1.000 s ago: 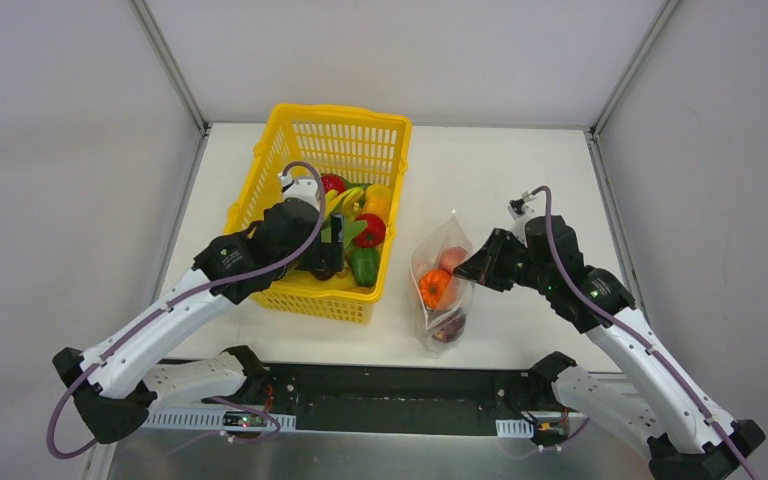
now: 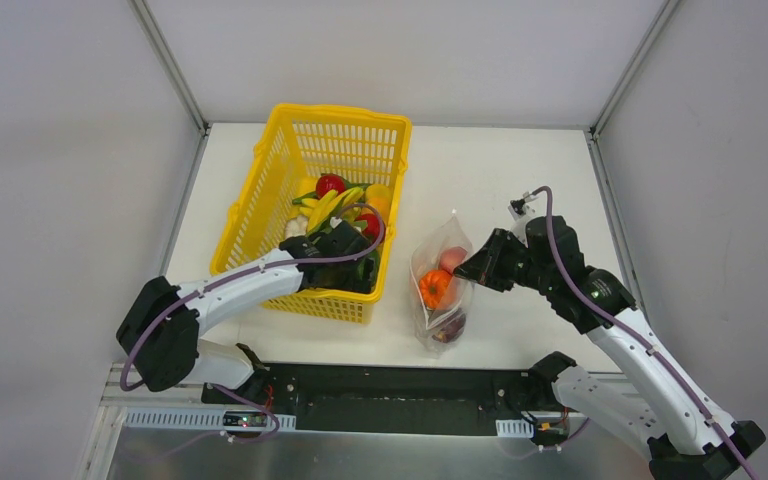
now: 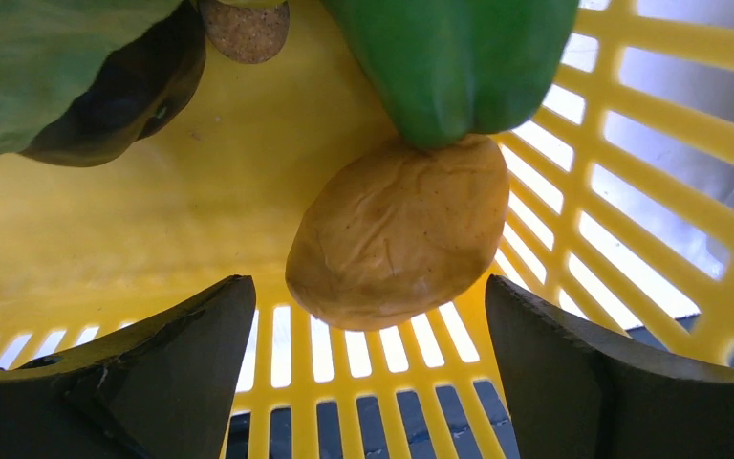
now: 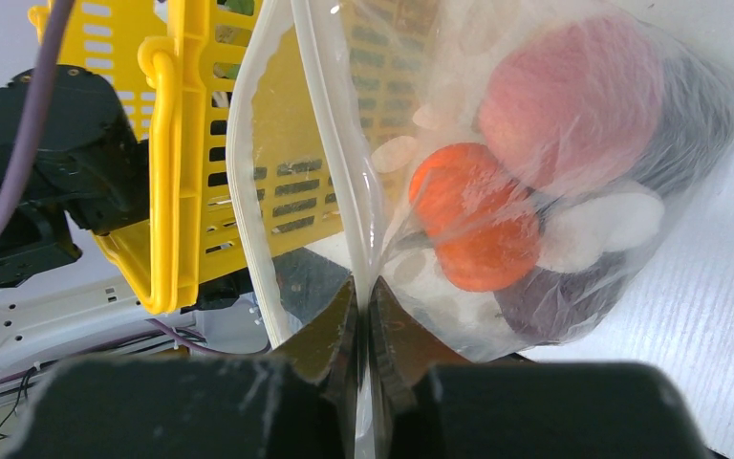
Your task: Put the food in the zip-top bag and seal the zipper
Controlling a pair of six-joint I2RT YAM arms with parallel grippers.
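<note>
My left gripper is inside the yellow basket (image 2: 398, 150), its parted fingers on either side of a brown potato-like item (image 3: 397, 229), just below a green pepper (image 3: 449, 57); I see nothing held. My right gripper is shut on the edge of the zip bag (image 2: 425, 320), by its white zipper strip. In the bag are an orange pepper (image 2: 433, 288), a pinkish round item (image 4: 569, 100), a white item and a dark purple one.
More produce fills the basket: bananas (image 2: 330, 205), a red item (image 2: 329, 184), greens. The table is clear behind and right of the bag (image 2: 500, 170).
My left arm has swung right and down into the basket's front part, hiding produce that showed a second ago. The right arm and bag have stayed still.
</note>
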